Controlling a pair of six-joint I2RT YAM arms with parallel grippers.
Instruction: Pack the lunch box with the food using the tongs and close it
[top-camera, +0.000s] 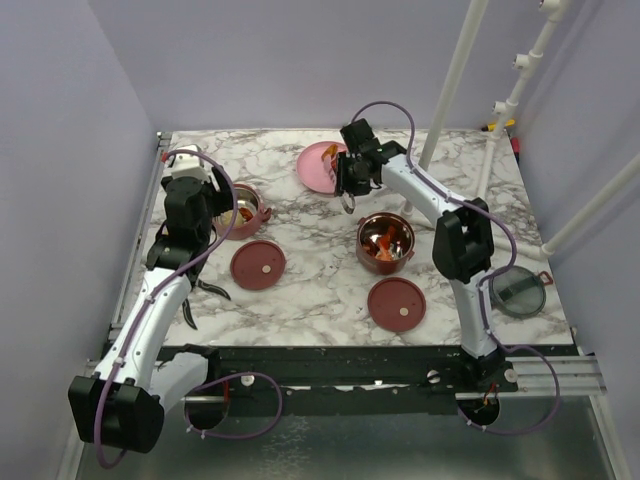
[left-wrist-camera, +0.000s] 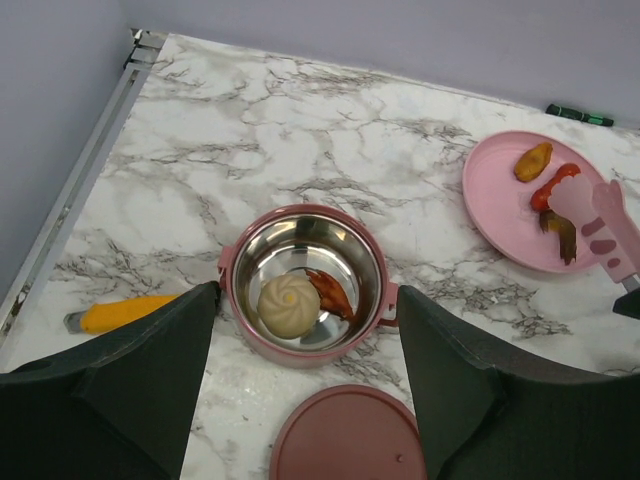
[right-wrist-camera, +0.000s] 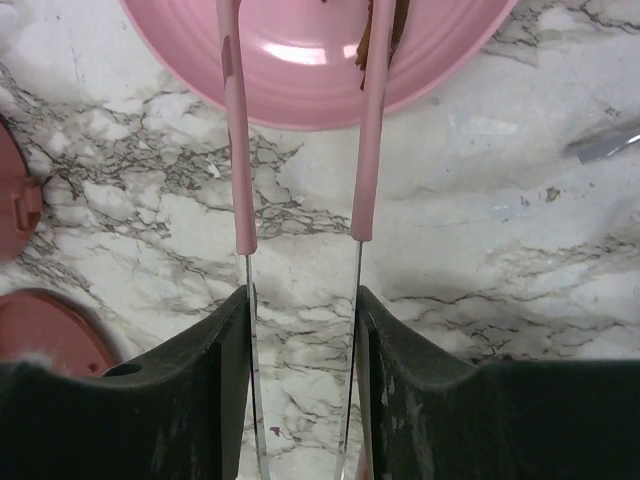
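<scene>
My right gripper is closed around the handles of pink-tipped tongs (right-wrist-camera: 240, 150), whose two arms stand apart. The tongs' tips reach over the pink plate (right-wrist-camera: 300, 115). On that plate lie a yellow-brown piece (left-wrist-camera: 533, 161), a red piece (left-wrist-camera: 566, 173) and a brown piece (left-wrist-camera: 560, 235). My left gripper is open and empty, above the left pot (left-wrist-camera: 303, 213). Inside that pot sit a pale swirled bun (left-wrist-camera: 288, 306) and a reddish-brown piece (left-wrist-camera: 332, 293). The right pot (top-camera: 385, 262) holds orange-red food (top-camera: 386, 242).
Round dark-pink lids (top-camera: 258, 265) lie in front of the pots. Scissor-like black handles (top-camera: 212, 290) rest near the left arm. A yellow-handled tool (left-wrist-camera: 125, 313) is left of the left pot. A glass lid (top-camera: 519, 291) lies far right.
</scene>
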